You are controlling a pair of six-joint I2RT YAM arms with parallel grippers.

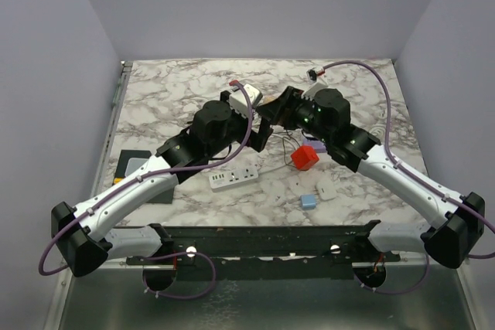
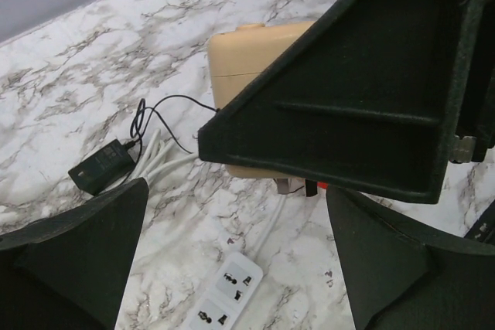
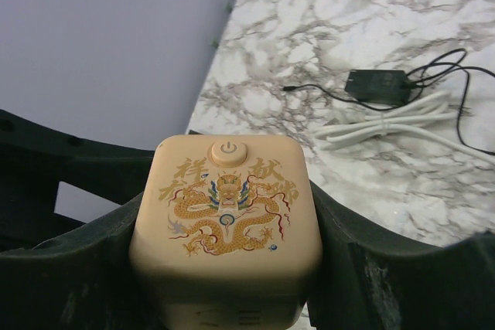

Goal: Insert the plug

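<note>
My right gripper (image 1: 282, 110) is shut on a cream plug adapter with a gold dragon print and a button on top; metal prongs show beneath it in the left wrist view. My left gripper (image 1: 247, 125) stands open, raised close beside the adapter, which is partly hidden behind the right gripper's dark body. The white power strip (image 1: 232, 178) lies on the marble table, lower in the left wrist view, with its sockets (image 2: 232, 291) showing.
A black power brick (image 2: 100, 168) with thin cables and white cable coils lies at the middle. A red block (image 1: 305, 157) and blue block (image 1: 308, 202) are to the right. Dark flat items (image 1: 162, 199) lie at the left.
</note>
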